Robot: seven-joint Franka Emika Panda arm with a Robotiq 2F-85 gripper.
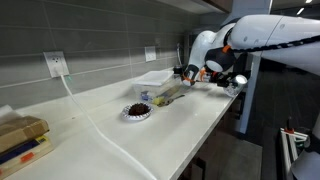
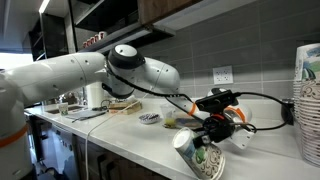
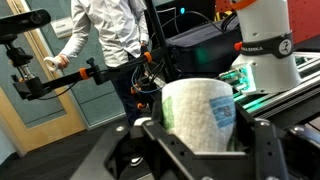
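Note:
A white cup point(image 3: 198, 112) fills the middle of the wrist view, with my gripper shut on it. Dark fingers point(image 3: 268, 152) flank the cup low in that view. From the second exterior view, a white cup point(image 2: 186, 143) shows tilted at the counter's front edge, beside the dark wrist of the arm. The arm's own white link, with an orange ring, is just right of it, partly covered by dark gripper parts. The first exterior view has the white cup point(image 1: 240, 84) small at the far right end.
A plate of dark food point(image 1: 138, 111) and a clear bin point(image 1: 157, 88) stand on the white counter point(image 1: 150, 150). A tall stack of bowls or cups point(image 2: 308, 100) rises at right. The near counter is mostly clear. A person point(image 3: 113, 45) stands in the background.

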